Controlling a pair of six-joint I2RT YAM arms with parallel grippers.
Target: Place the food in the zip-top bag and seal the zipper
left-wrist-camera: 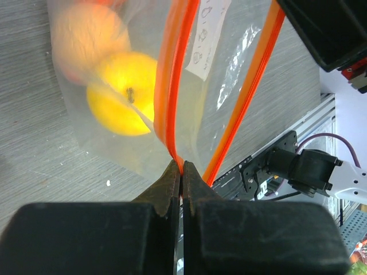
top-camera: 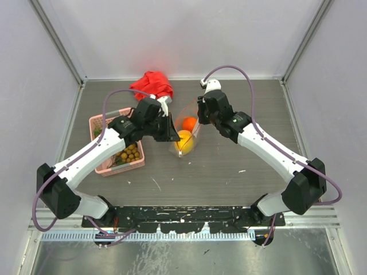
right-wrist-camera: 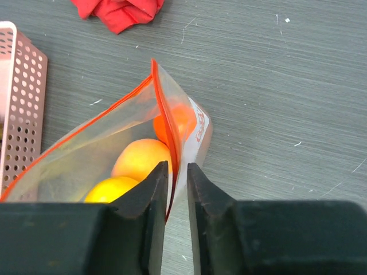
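A clear zip top bag (right-wrist-camera: 94, 157) with orange zipper strips stands with its mouth spread apart. Inside are a yellow fruit (left-wrist-camera: 127, 94), a peach-coloured fruit (right-wrist-camera: 142, 159) and an orange one (right-wrist-camera: 182, 119). My left gripper is shut on one zipper strip at the near end of the mouth; the other strip runs close by its right fingertip. At the far end, my right gripper stands part open around the bag's edge, with an orange strip passing between its fingers near the left one.
Left of the bag, a pink basket (top-camera: 139, 164) holds several small round fruits and greens, partly under the left arm. A red cloth (top-camera: 153, 86) lies at the back. Bare table (top-camera: 229, 177) spreads in front and to the right.
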